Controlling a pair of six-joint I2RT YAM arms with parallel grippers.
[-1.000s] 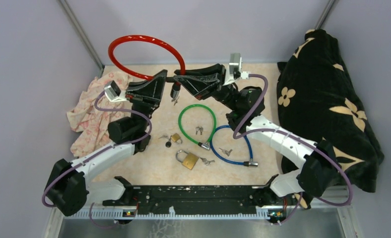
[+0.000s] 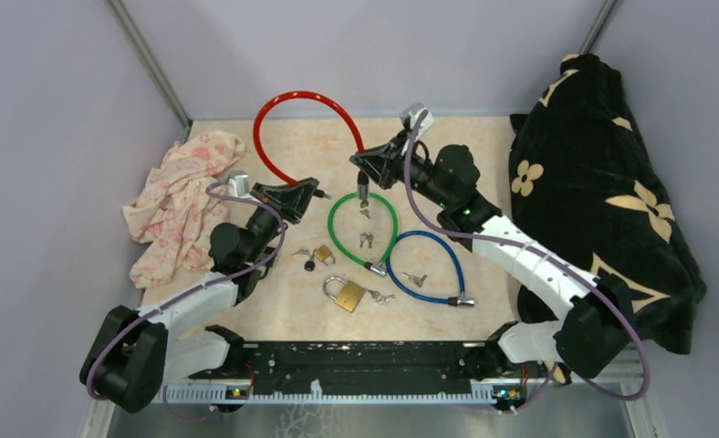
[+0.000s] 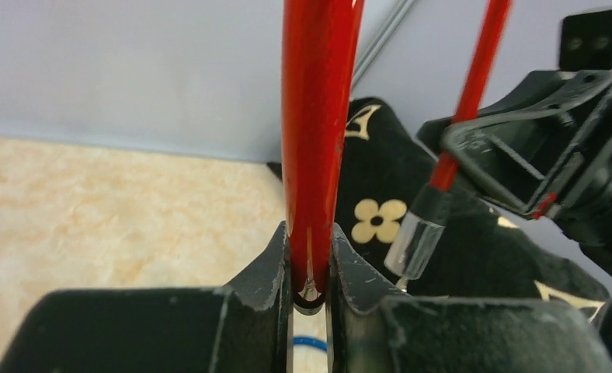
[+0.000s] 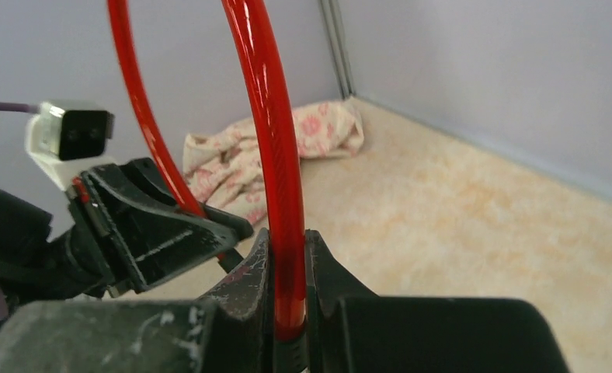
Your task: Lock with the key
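A red cable lock point(image 2: 307, 95) arches between my two arms in the top view, its ends apart. Near its plug end point(image 2: 322, 193), my left gripper point(image 2: 308, 190) has its fingers against both sides of the cable; in the left wrist view the red cable point(image 3: 313, 140) fills the gap between them. Higher up on the other end, my right gripper point(image 2: 359, 162) is shut on the cable, just above the lock barrel point(image 2: 363, 190). That barrel points down, a key point(image 2: 365, 212) at its bottom. The right wrist view shows the cable point(image 4: 276, 155) running upright between the fingers.
Below lie a green cable lock point(image 2: 330, 224), a blue cable lock point(image 2: 447, 251), brass padlocks point(image 2: 349, 297) and several loose keys point(image 2: 367, 240). A pink cloth point(image 2: 169, 210) lies at the left, a black blanket point(image 2: 602, 182) at the right. Back table area is clear.
The lock and both grippers have shifted down and toward the back of the table. The plug end and barrel, close together a second ago, now stand farther apart. The left gripper has turned, pointing right.
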